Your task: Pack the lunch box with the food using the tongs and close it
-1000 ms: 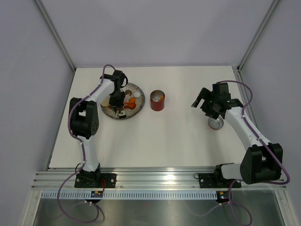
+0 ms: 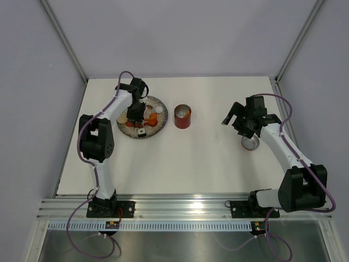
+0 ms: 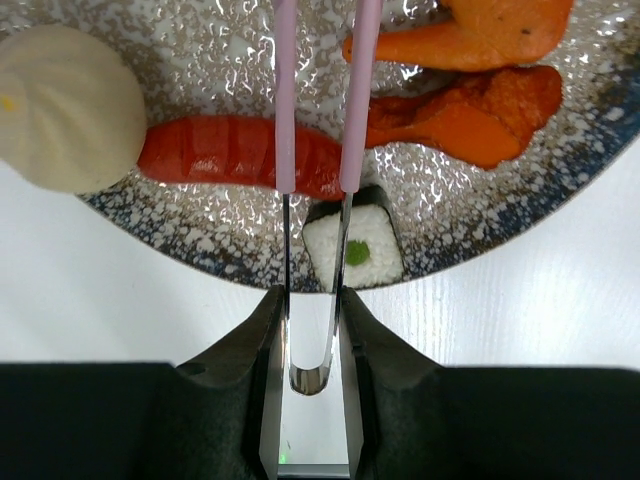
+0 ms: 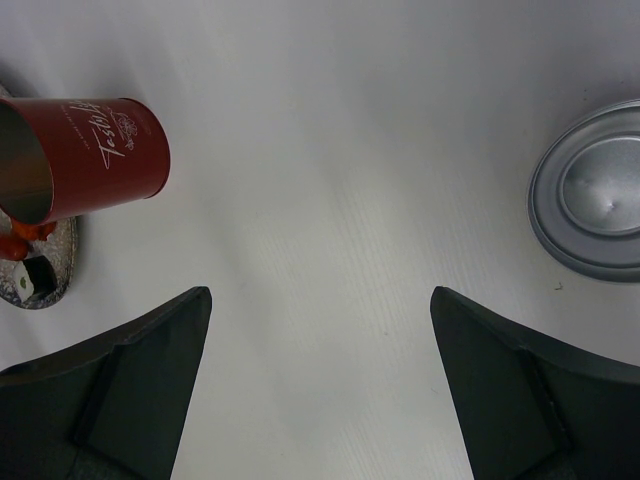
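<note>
My left gripper holds pink-tipped metal tongs (image 3: 355, 130) over a speckled plate (image 3: 520, 200); the tips span a red sausage (image 3: 215, 150), above a sushi piece (image 3: 357, 240). Orange drumstick-like pieces (image 3: 460, 125) and a pale bun (image 3: 70, 110) share the plate. A red canister (image 2: 182, 121) stands right of the plate in the top view, with something orange inside. My right gripper is open and empty over the table, near a round metal lid (image 4: 600, 185).
The white table (image 2: 202, 164) is clear in its middle and front. Grey walls surround it at back and sides.
The left arm has shifted very slightly over the plate. The right arm and the other objects look unchanged.
</note>
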